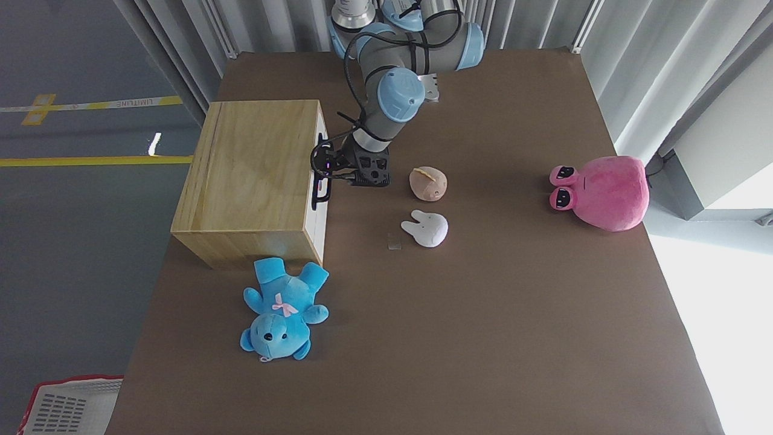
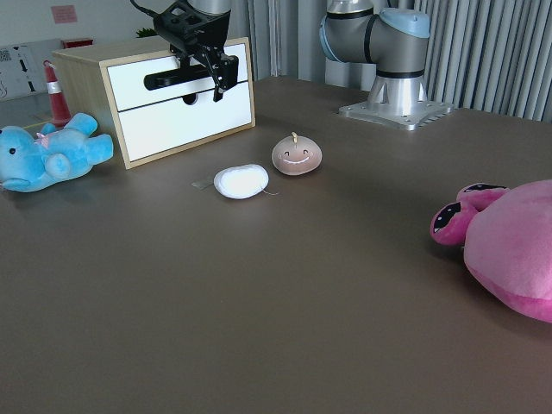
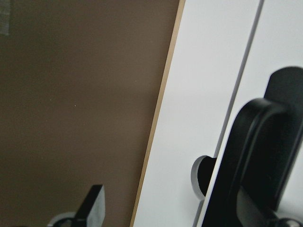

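Observation:
My gripper (image 2: 203, 65) is at the white front of the wooden cabinet (image 1: 244, 167), around the black handle (image 3: 284, 118) of the upper drawer (image 2: 129, 84). In the wrist view its fingers stand apart, one on each side at the bottom, the right one against the handle. The lower drawer (image 3: 184, 142) with its round cutout is shut, as is the upper one.
On the table (image 1: 471, 326) lie a blue bear (image 1: 282, 315), a pink face plush (image 1: 428, 185), a white bunny plush (image 1: 427, 229) and a large pink plush (image 1: 609, 193). The table's near middle is clear.

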